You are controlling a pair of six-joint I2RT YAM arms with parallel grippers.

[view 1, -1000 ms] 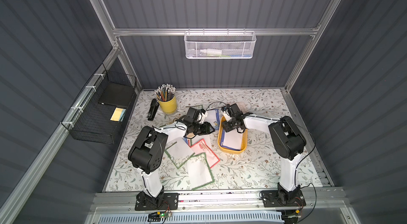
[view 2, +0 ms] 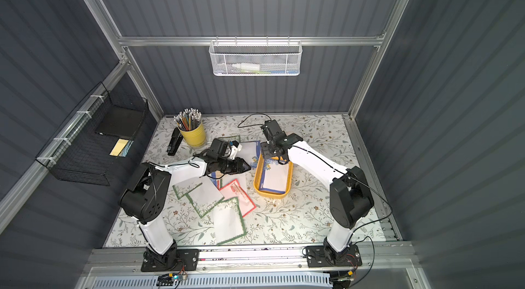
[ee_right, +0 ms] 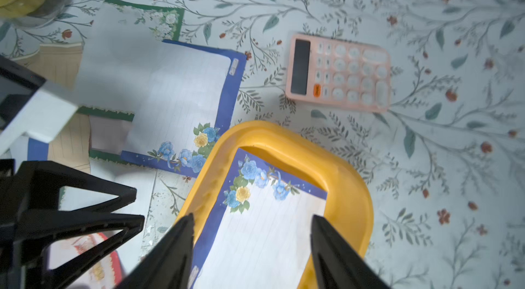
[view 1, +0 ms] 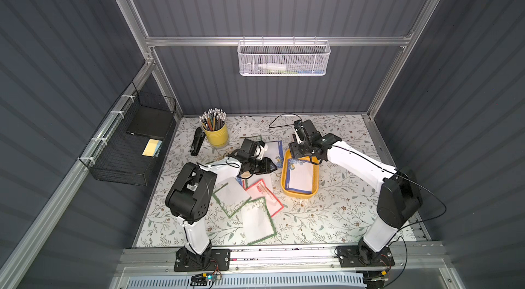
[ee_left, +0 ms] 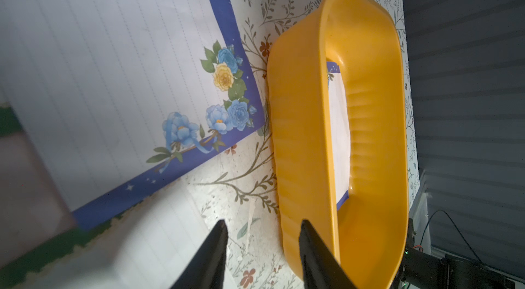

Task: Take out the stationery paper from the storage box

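The yellow storage box (ee_right: 344,201) stands right of the table's middle. Inside lies a white stationery sheet (ee_right: 268,234) with a blue border and blue and yellow roses. Over the box's far end is my right gripper, its fingers parted and only the sheet in the box showing below between them. My left gripper is left of the box, its two fingers apart with bare table beyond them. A matching blue-bordered sheet (ee_left: 125,86) lies on the table left of the box, on top of other papers.
Pink-bordered paper (view 1: 264,197) and green-bordered paper (view 1: 258,220) spread over the front left. A pink calculator (ee_right: 339,72) lies behind the box. The yellow pencil cup (view 1: 217,134) and black stapler (view 1: 197,141) stand at the back left. Right of the box the table is clear.
My right arm has straightened and its gripper has risen and moved back, uncovering more of the sheet in the box. The left arm has stayed where it was.
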